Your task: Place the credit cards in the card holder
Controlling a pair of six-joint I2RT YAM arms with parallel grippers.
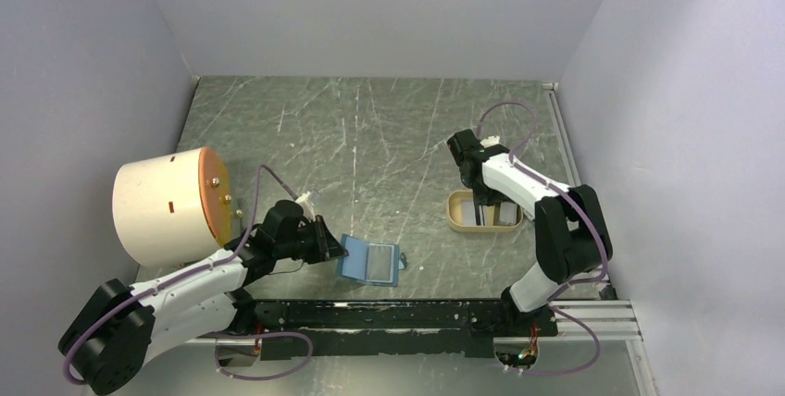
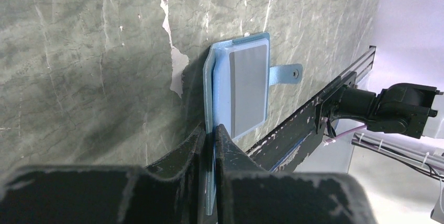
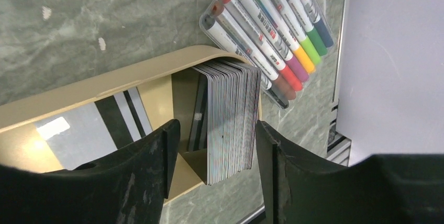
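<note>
A blue card holder point(image 2: 249, 88) lies on the table at front centre, its cover point(image 1: 353, 256) lifted. My left gripper is shut on that cover's edge. In the right wrist view a thick stack of cards point(image 3: 233, 119) stands at the right end of a tan tray point(image 3: 104, 85). My right gripper is over the tray with its fingers apart, one on each side of the stack. The left finger looks clear of the cards, with space between, while the right finger is close against the stack's side. A white card with a black stripe point(image 3: 86, 128) lies in the tray's other part.
A clear case of coloured markers point(image 3: 269, 30) lies just beyond the tray's right end. At the far left stands a large cream cylinder point(image 1: 167, 204) with an orange face. The table's middle and back are bare.
</note>
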